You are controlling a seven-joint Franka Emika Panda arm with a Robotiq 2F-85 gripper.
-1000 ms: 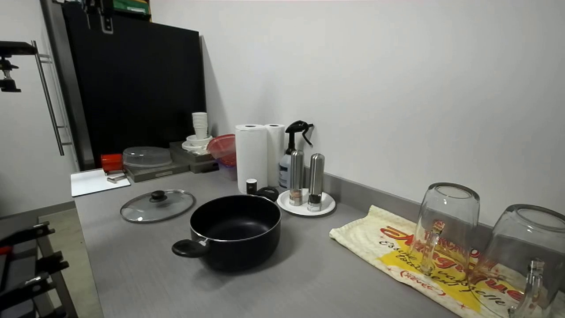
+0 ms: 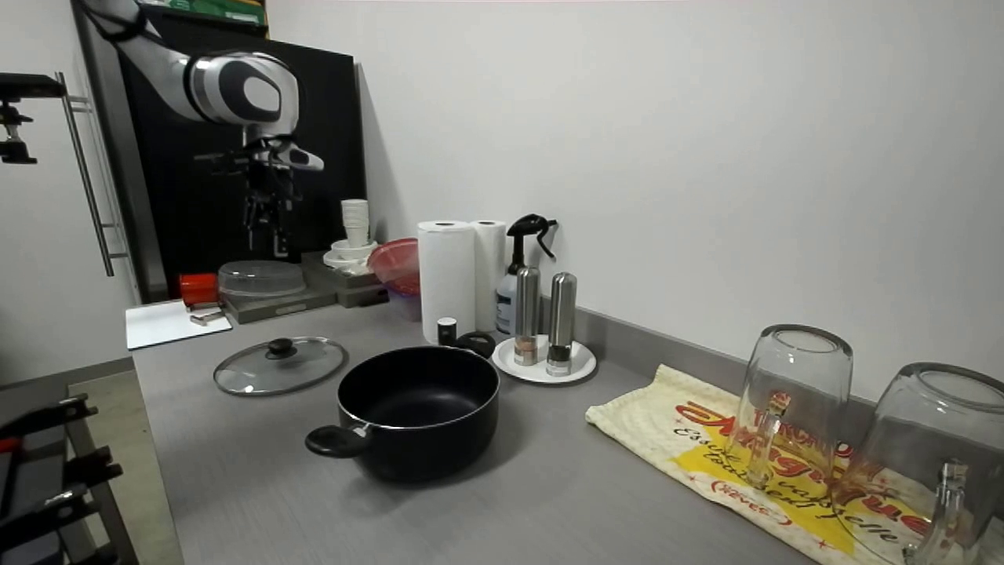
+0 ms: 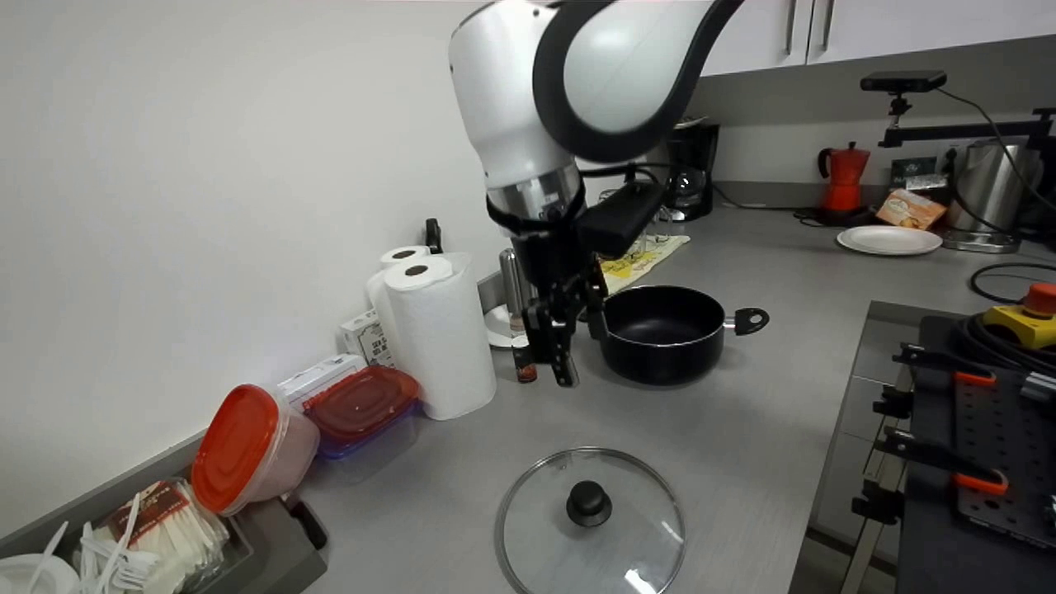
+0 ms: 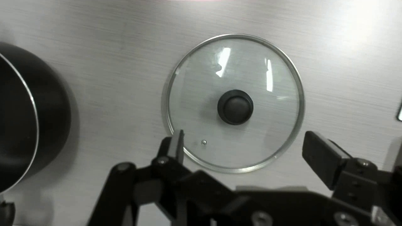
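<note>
A round glass lid with a metal rim lies flat on the grey counter, its black knob upward. My gripper is above the counter with its fingers wide apart and nothing between them; the knob appears beyond the fingertips in the wrist view. From the side, the gripper hangs pointing down, well above the lid. An uncovered black pot with two handles stands beside the lid, and its inside looks empty where visible. Exterior view 2 shows the pot partly behind the arm.
Paper towel rolls and a white plate carrying two metal mills stand along the wall. Glass mugs rest on a printed towel. Plastic tubs sit farther along the wall. Counter space between lid and pot is clear.
My arm has come down into exterior view 1, bringing the gripper lower and somewhat to the right. Lid and pot have stayed in place.
</note>
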